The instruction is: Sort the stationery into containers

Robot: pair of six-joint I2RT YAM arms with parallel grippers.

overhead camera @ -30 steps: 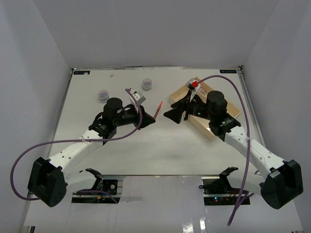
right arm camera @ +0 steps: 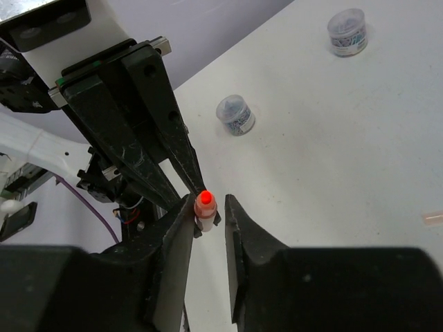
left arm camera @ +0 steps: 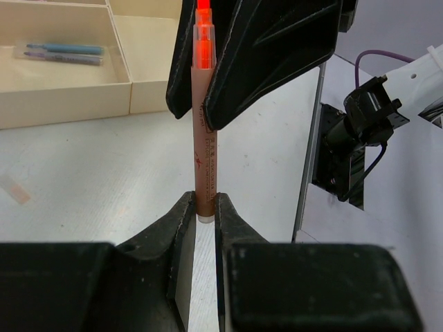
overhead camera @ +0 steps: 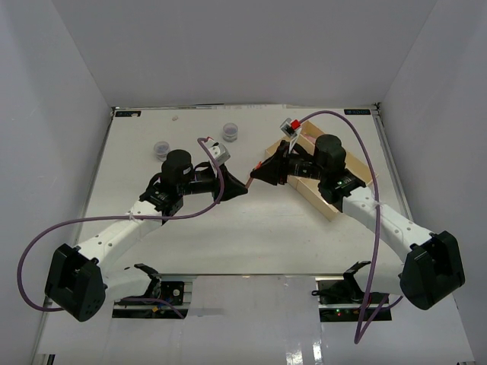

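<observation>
A slim reddish pen (left arm camera: 205, 152) with a bright red-orange end stands between my two grippers above the middle of the table. Its lower end is pinched by my left gripper, which is shut on it. Higher up, the fingers (left arm camera: 277, 52) of my right gripper (overhead camera: 257, 173) straddle the pen. From the right wrist view, the right gripper is partly open: the pen (right arm camera: 205, 209) appears near one finger, with a gap to the other. Whether that finger touches it cannot be told. Behind the right arm lies a compartmented wooden box (overhead camera: 316, 199).
Blue and purple pens (left arm camera: 66, 52) rest in one box compartment. Two clear round jars (overhead camera: 230, 131) (overhead camera: 161, 149) stand on the left and rear table. A small pale-pink strip (right arm camera: 433, 218) lies flat on the tabletop. The front middle is clear.
My right gripper has come left and reached the pen's upper part, where a gap showed before. The left gripper has shifted slightly right, still holding the pen.
</observation>
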